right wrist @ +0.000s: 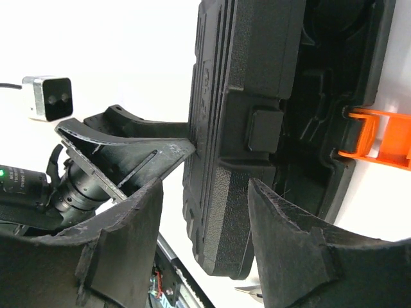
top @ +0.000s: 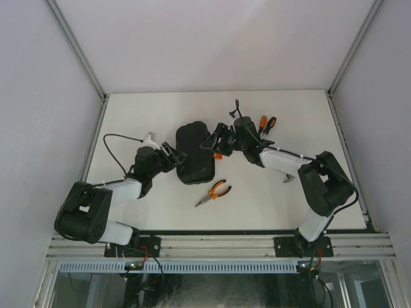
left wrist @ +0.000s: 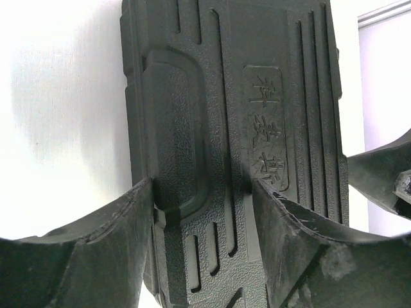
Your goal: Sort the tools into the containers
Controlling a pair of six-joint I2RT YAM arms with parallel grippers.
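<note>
A black toolbox (top: 194,160) lies mid-table. The left wrist view shows its ribbed lid (left wrist: 231,115), with my left gripper against it, fingers apart; whether they hold anything is unclear. In the right wrist view the box is partly open, lid (right wrist: 218,115) raised over a dark tray (right wrist: 321,128) with an orange piece (right wrist: 379,138) at its side. My right gripper is at the box; what its fingers grip is unclear. Orange-handled pliers (top: 215,192) lie in front of the box.
Two orange-handled tools (top: 263,122) lie at the back right. A metal tool (top: 288,177) is partly under the right arm. The table's left back is clear.
</note>
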